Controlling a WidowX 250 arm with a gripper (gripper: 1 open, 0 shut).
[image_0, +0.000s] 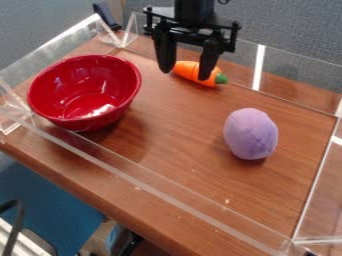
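My black gripper (186, 60) hangs over the back of the wooden table, its fingers apart and open. An orange toy carrot (198, 73) with a green top lies on the table just behind and below it, partly hidden by the right side of the gripper. A red bowl (84, 92) stands at the left. A lilac ball-like object (251, 134) lies at the right.
Clear low walls edge the table (167, 190). The middle and front of the tabletop are clear. A grey padded wall stands behind, and blue floor shows at the lower left.
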